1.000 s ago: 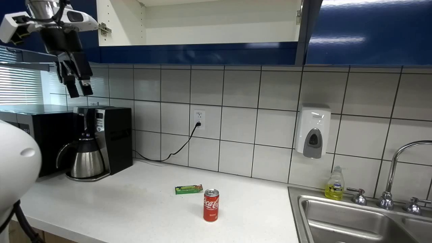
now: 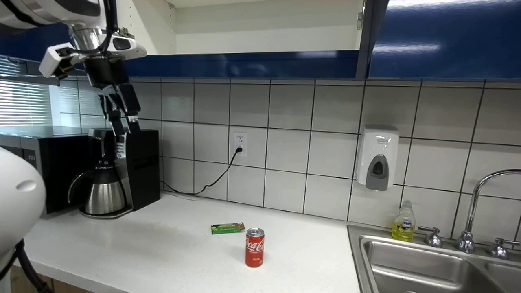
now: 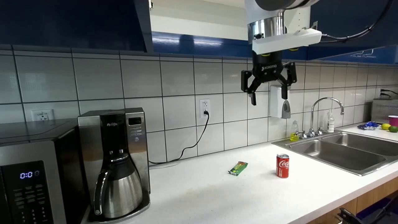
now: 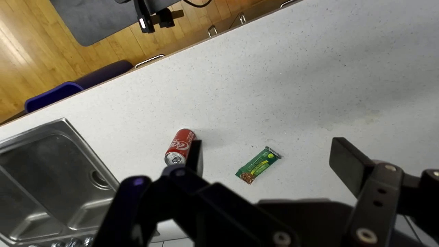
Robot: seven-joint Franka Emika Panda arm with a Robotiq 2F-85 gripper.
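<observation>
A red Coca-Cola can (image 2: pixel 254 248) stands upright on the white counter. Just behind it, in the first exterior view, lies a flat green packet (image 2: pixel 227 228). My gripper (image 3: pixel 269 97) hangs high above the counter, open and empty. From the wrist, the green packet (image 4: pixel 258 165) shows between the two widely spread fingers, well below them. The can (image 4: pixel 180 146) appears beside the left finger (image 4: pixel 199 158), which covers a little of its side in that view.
A coffee maker (image 3: pixel 112 156) and a microwave (image 3: pixel 33 175) stand at one end of the counter. Toward the other end is a steel sink (image 3: pixel 337 138) with dish soap (image 3: pixel 294 132) behind it. An upper cabinet (image 2: pixel 273 29) stands open above. The counter's middle is mostly bare.
My arm has moved down and to the right in the first exterior view, with the gripper now lower, in front of the coffee maker. The can and packet have not moved.
</observation>
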